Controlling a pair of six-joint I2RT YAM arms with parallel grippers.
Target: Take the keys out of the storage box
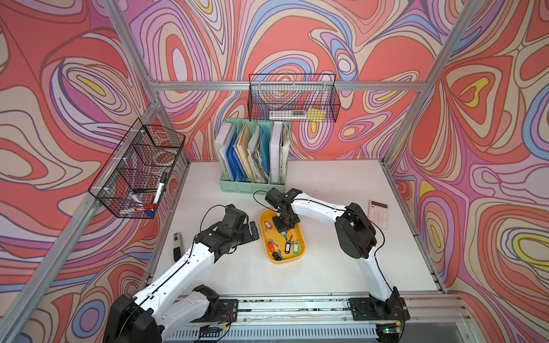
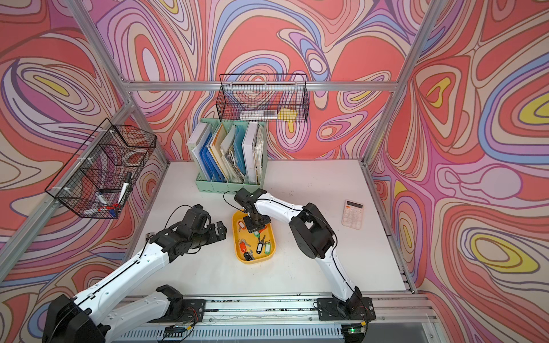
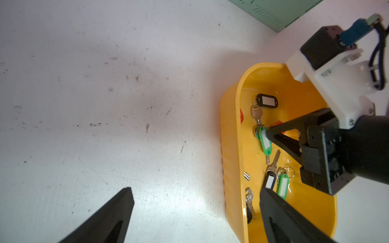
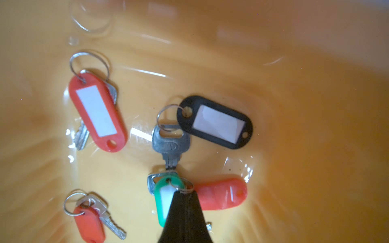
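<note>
The yellow storage box (image 1: 304,245) holds several keys with coloured tags. My right gripper reaches down into it with its fingers shut, and the thin ring of the green-tagged key (image 4: 162,202) meets their tips. That tag partly hides behind the fingers. A red tag (image 4: 220,194) lies just beside it, and a black-tagged key (image 4: 218,125) is behind. Two more red-tagged keys, one (image 4: 97,109) farther back, lie to the left in the right wrist view. Left of the box, my left gripper stands open and empty above the table.
At the near end of the box lie a black-tagged key (image 1: 287,247) and another green tag (image 1: 295,248). A green file holder (image 1: 251,187) stands behind. The calculator (image 1: 378,214) is far right; the tabletop left of the box is clear except for a grey-and-black object at the left edge.
</note>
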